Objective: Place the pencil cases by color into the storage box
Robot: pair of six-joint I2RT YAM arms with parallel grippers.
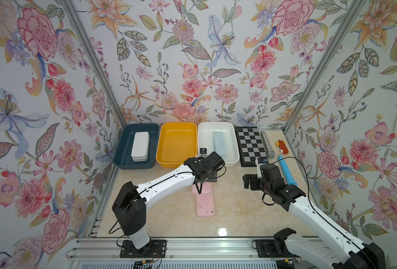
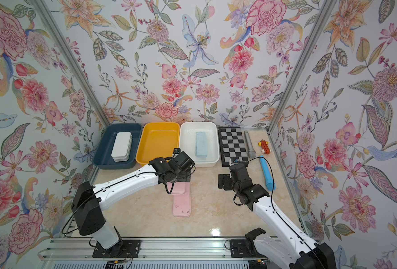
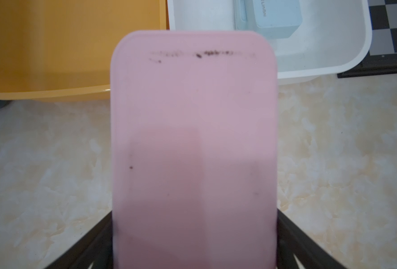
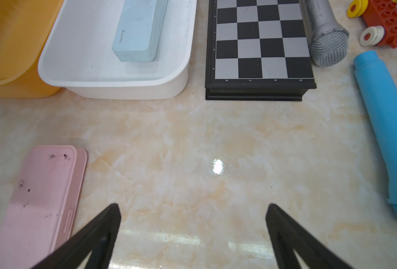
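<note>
A pink pencil case (image 3: 194,148) fills the middle of the left wrist view, held between the fingers of my left gripper (image 1: 203,188), which is shut on it above the table. Another pink pencil case (image 4: 37,197) lies flat on the table, partly beneath the left arm in the top views. In the blue box (image 1: 117,154) lies a stack of white cases (image 1: 140,146). The white box (image 1: 234,154) holds a light blue pencil case (image 4: 138,29). The yellow box (image 1: 178,143) between them is empty. My right gripper stands open over bare table.
Right of the white box lies a chessboard (image 4: 263,44), with a grey microphone (image 4: 326,38), a red toy (image 4: 388,22) and a long blue tube (image 4: 384,130) beyond it. Bare table lies between the two arms.
</note>
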